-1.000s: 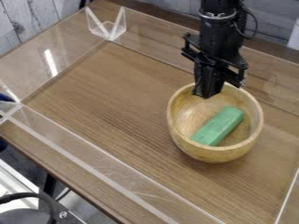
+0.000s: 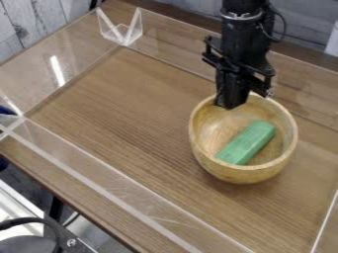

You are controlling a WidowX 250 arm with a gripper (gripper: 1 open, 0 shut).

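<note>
A wooden bowl (image 2: 211,135) sits on the right part of the wooden table, with a green block (image 2: 246,142) lying inside it. My black gripper (image 2: 226,99) hangs over the bowl's back-left rim, pointing down. Its fingertips look close together, with nothing visible between them.
The wooden table (image 2: 106,128) is largely bare to the left of the bowl. Clear plastic pieces stand at the back left corner. A black cable-like object (image 2: 27,225) is at the bottom left, beyond the table's edge.
</note>
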